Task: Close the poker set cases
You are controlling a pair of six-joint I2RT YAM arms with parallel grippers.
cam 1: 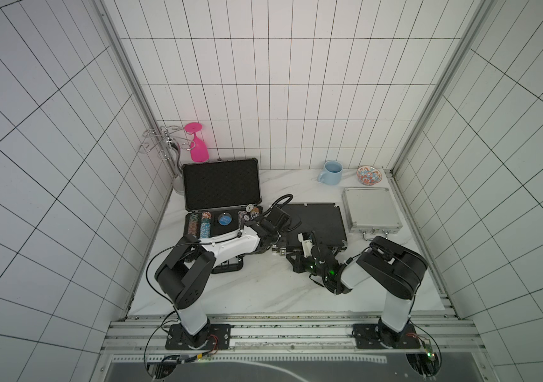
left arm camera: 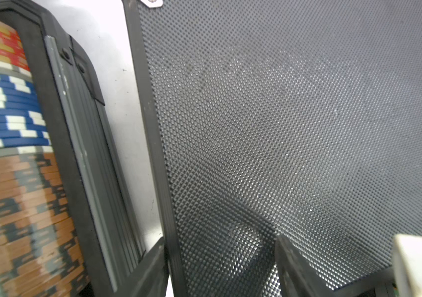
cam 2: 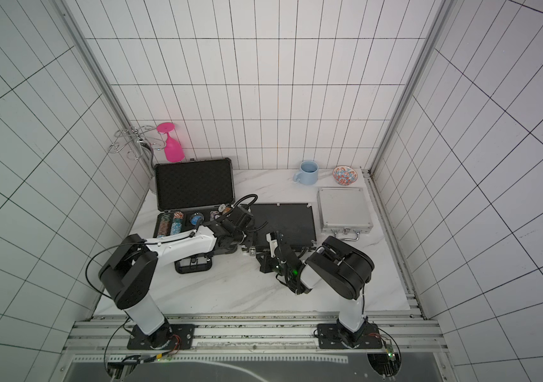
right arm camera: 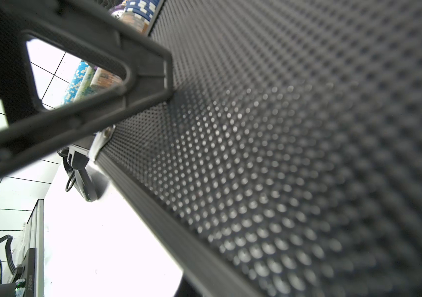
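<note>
The left poker case stands with its dark lid upright at the back, chip stacks in its tray. To its right lies a black case, its dimpled top down flat; whether its latches are fastened cannot be seen. My left gripper is over that case's front left part, its fingers apart, one by the lid's left edge. At the front edge my right gripper is shut, close against the dimpled top, nothing showing in it. A silver case on the right is closed.
A blue mug and a patterned bowl stand at the back right. A pink glass hangs on a wire rack at the back left. Clear table lies in front of the cases.
</note>
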